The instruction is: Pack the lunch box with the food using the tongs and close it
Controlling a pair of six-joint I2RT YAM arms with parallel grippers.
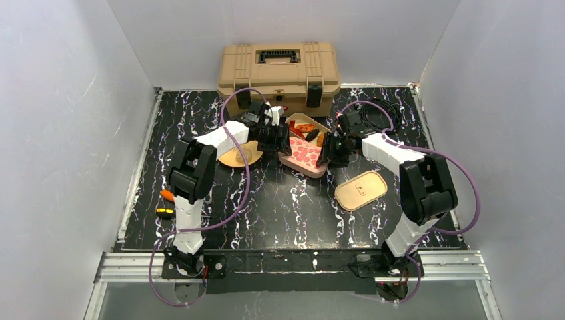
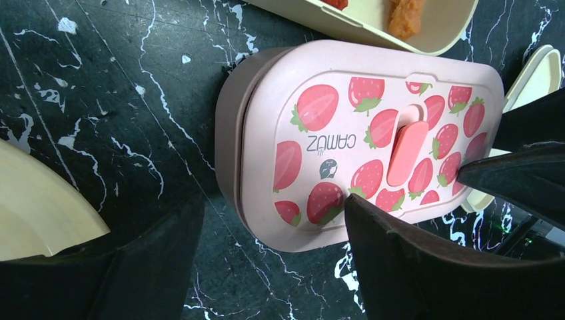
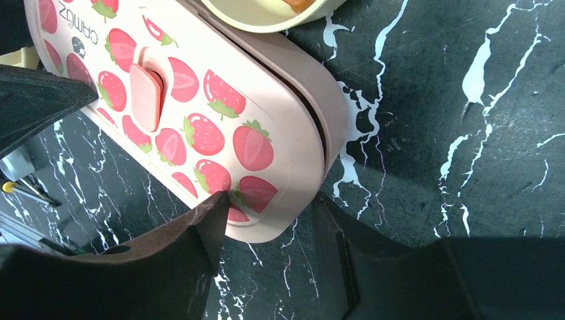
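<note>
The pink lunch box (image 1: 303,155), its strawberry-print lid (image 2: 366,133) on top, lies slantwise in front of an open cream container of food (image 1: 312,125). A dark seam shows between lid and base at both ends. Over the box's left end is my left gripper, its fingers apart and one tip overlapping the lid's front edge. My right gripper stands at the right end with parted fingers; the box's rounded corner reaches between them, one tip over the lid. Whether any fingertip presses on the box cannot be told.
A cream plate (image 1: 232,158) lies left of the box, partly under my left arm. To the right rests a loose cream lid (image 1: 360,191). A tan toolbox (image 1: 280,70) blocks the back; a black cable coil (image 1: 381,115) sits back right. The front middle is clear.
</note>
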